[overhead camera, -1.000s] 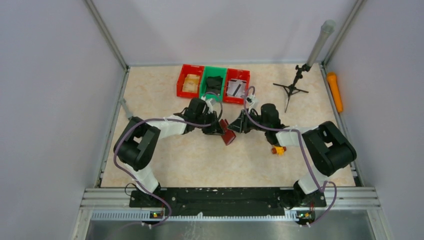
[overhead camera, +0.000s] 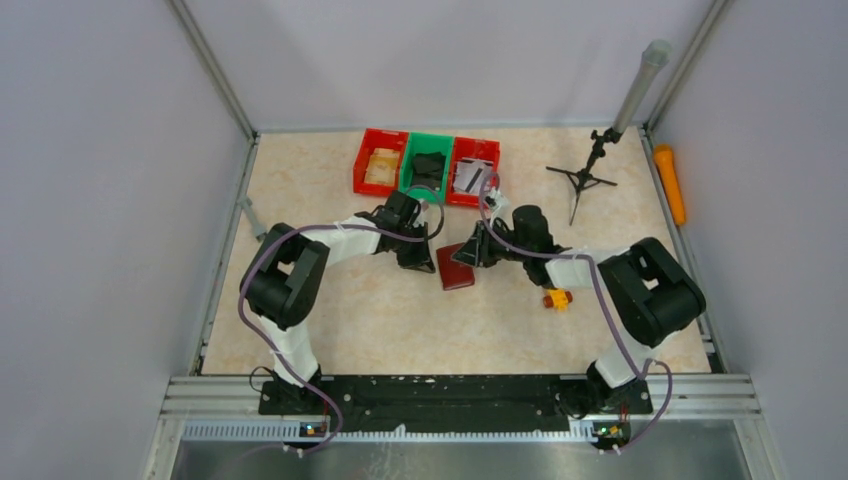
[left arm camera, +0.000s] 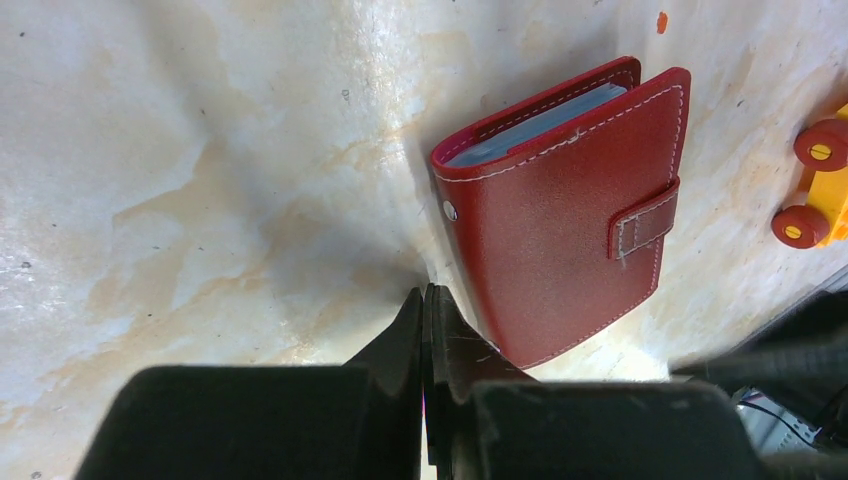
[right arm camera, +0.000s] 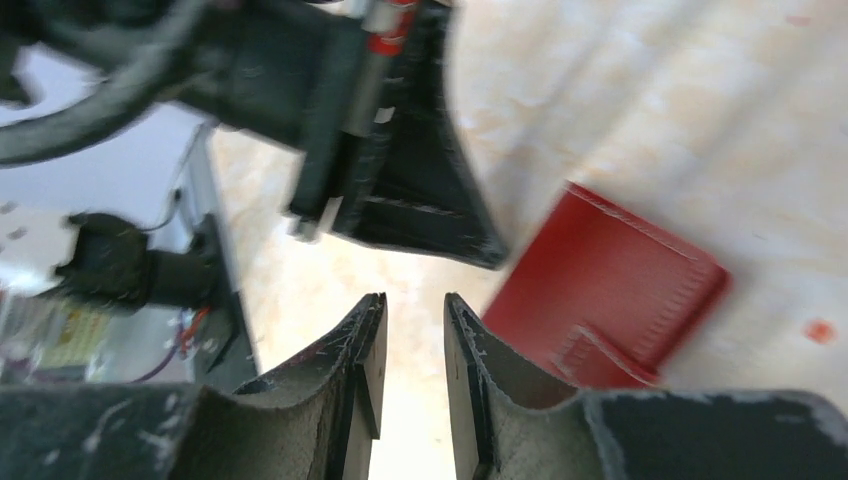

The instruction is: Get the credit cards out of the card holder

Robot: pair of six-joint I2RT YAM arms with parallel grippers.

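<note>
A dark red leather card holder lies on the table between the arms; in the left wrist view the card holder shows a snap strap and clear sleeves along its upper edge. My left gripper is shut with nothing between its fingers, just beside the holder's near edge. My right gripper is part open and empty, above the holder, which is blurred in the right wrist view.
Red, green and red bins stand at the back. A tripod is back right, and a yellow toy lies below the right arm. The front table is mostly clear.
The card holder now lies flatter and shows more of its face. My left gripper has moved left, away from it; the right arm has shifted slightly.
</note>
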